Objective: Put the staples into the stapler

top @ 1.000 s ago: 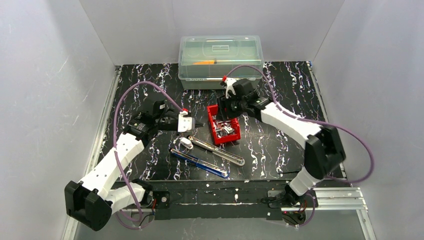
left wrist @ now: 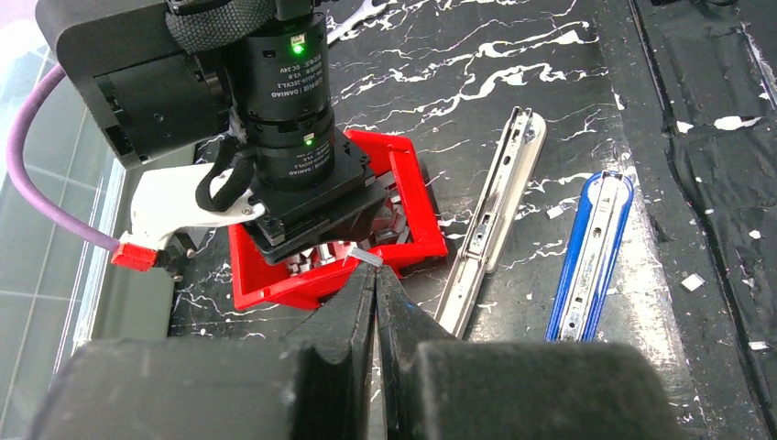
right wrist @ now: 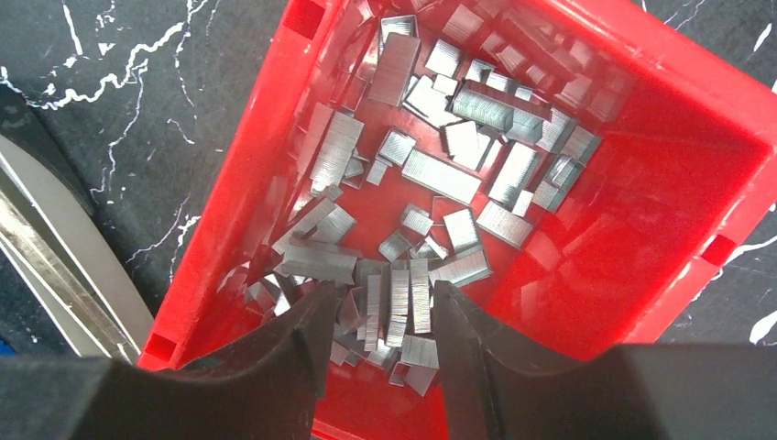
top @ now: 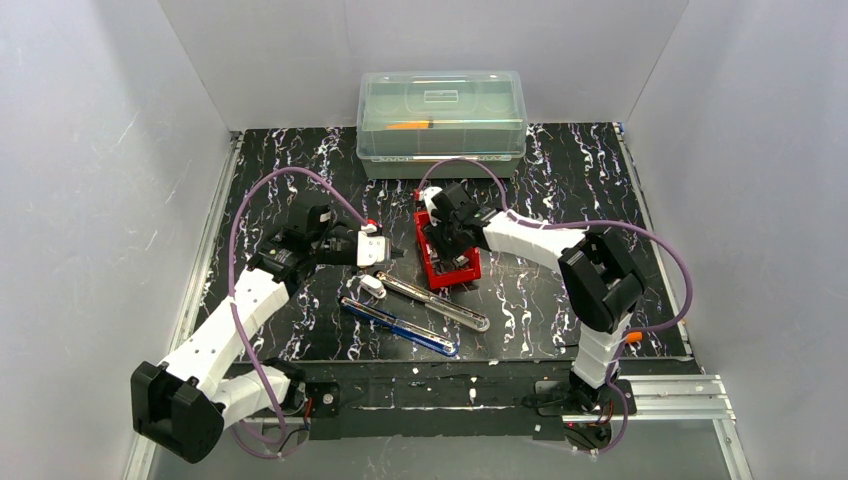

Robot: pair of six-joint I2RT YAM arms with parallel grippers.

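Note:
A red bin (top: pixel 477 262) holds many loose silver staple strips (right wrist: pixel 443 174). My right gripper reaches down into it, fingers apart, with several upright strips (right wrist: pixel 399 291) in the gap between them. Left of the bin, my left gripper is shut, and a short grey staple strip (left wrist: pixel 365 256) shows at its very tips. Two staplers lie with their channels exposed: a beige one (top: pixel 455 311) just in front of the bin, and a blue one (top: pixel 400 327) nearer the table's front.
A small white object (top: pixel 372 286) sits by the upper ends of the staplers. Behind the bin stands a lidded clear green box (top: pixel 440 140). Bare marbled table (top: pixel 545 315) lies to the right of the staplers. Purple hoses loop over both arms.
My right gripper has moved left and down into the bin, its arm folding in with it. The left arm has hardly moved. Bin and staplers stay in place.

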